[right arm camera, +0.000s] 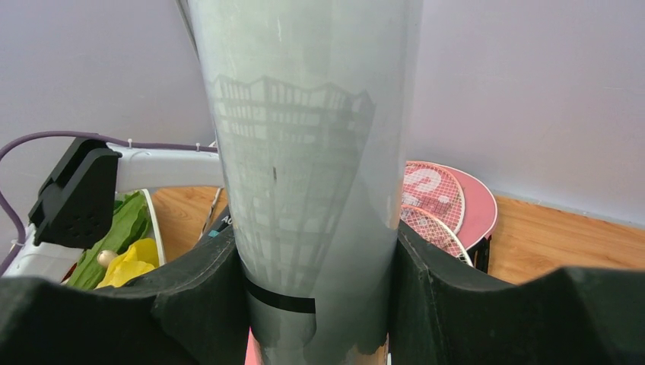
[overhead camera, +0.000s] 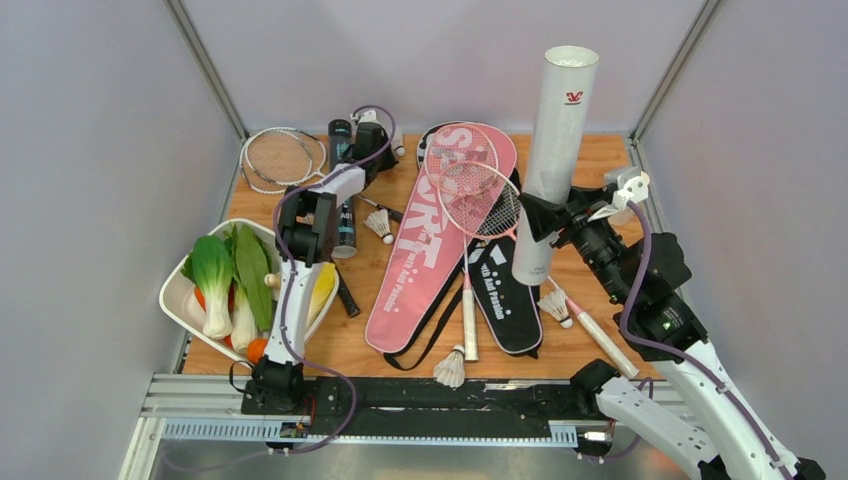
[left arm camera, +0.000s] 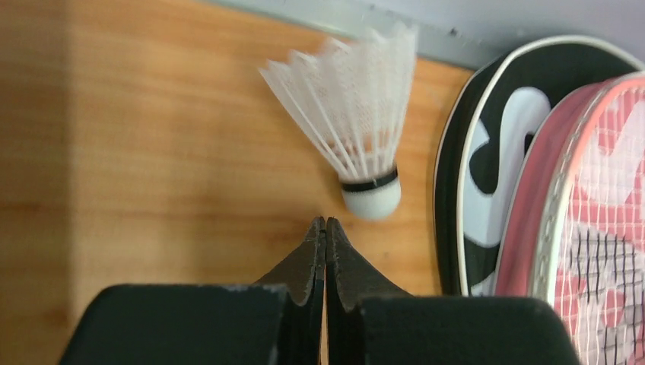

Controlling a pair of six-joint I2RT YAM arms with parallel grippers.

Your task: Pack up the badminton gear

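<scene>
In the left wrist view a white shuttlecock (left arm camera: 361, 114) with a black band lies just beyond my left gripper, whose fingers are pressed together, empty. From above, that gripper is over the back of the table. My right gripper is shut around a tall white shuttlecock tube (overhead camera: 560, 150), held upright above the table's right side. A shadow of shuttlecocks shows through its wall. Other shuttlecocks rest beside the pink bag: one on its left (overhead camera: 380, 224), one at the front edge (overhead camera: 450, 369), one on the right (overhead camera: 555, 306).
A pink racket bag (overhead camera: 410, 270) over a black one (overhead camera: 507, 300) fills the middle, with pink rackets (overhead camera: 469, 320) on top. White rackets (overhead camera: 285, 160) and a dark tube (overhead camera: 346, 235) are back left. A basket (overhead camera: 175, 295) of vegetables stands front left.
</scene>
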